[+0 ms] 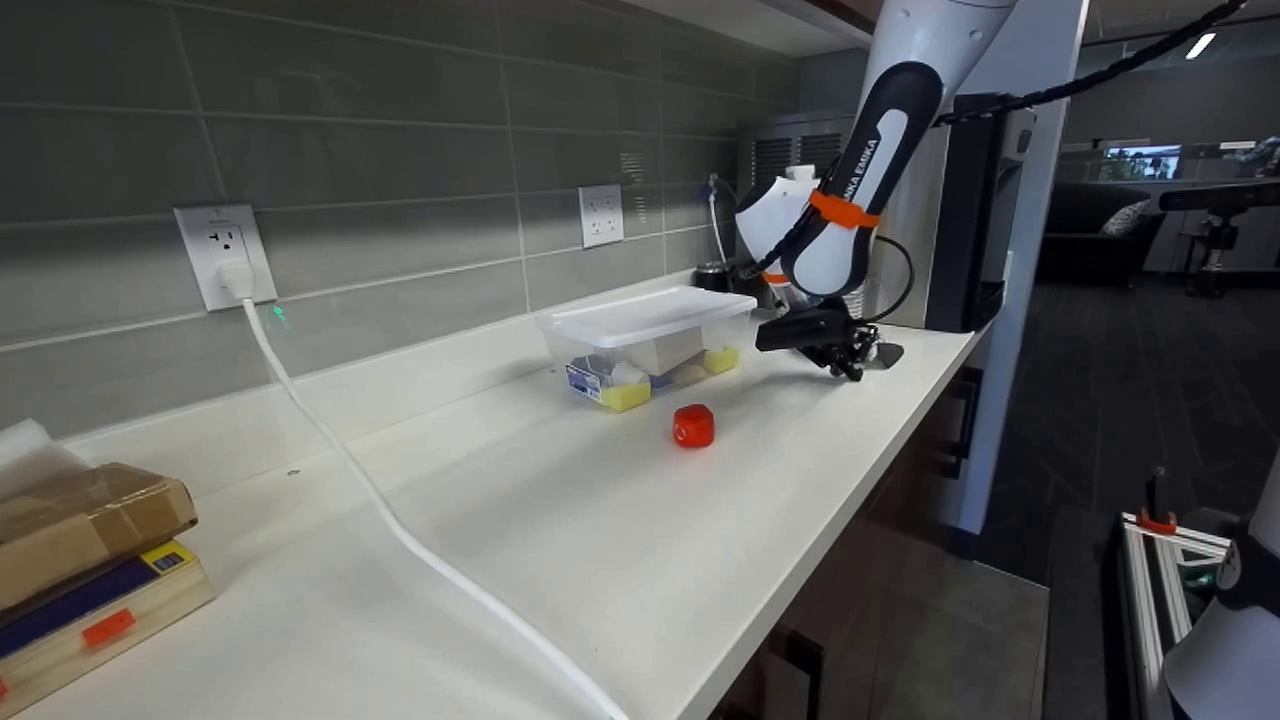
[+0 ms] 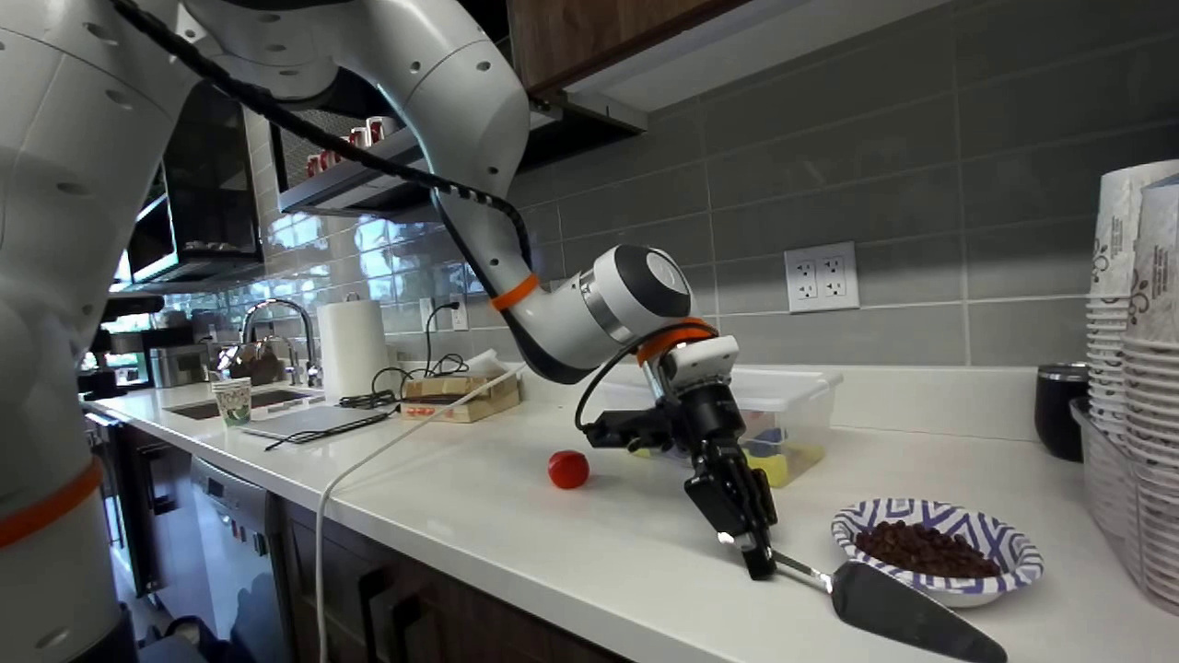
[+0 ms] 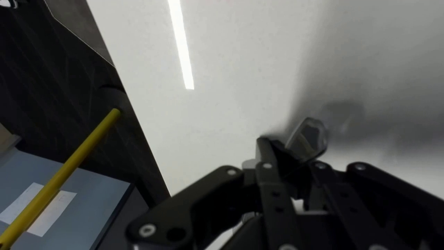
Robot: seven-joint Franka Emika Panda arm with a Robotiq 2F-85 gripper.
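Note:
A metal serving spatula with a broad flat blade (image 2: 908, 611) is in my grip, its thin handle running up to the fingers in the second exterior view. My gripper (image 2: 758, 556) is low over the counter, shut on that handle. In the wrist view the rounded handle end (image 3: 310, 137) sticks out past the fingers (image 3: 266, 160), and the rest of the handle is hidden between them. The blade lies just in front of a patterned bowl (image 2: 1011, 541) that contains small brown pieces (image 2: 923, 549).
On the counter (image 1: 540, 528) lies a red object (image 1: 693, 426). Against the wall stands a clear lidded bin (image 1: 648, 342). Stacked cups (image 2: 1149, 442) and a dark tumbler (image 2: 1061, 411) are beyond the bowl. The counter's front edge is close.

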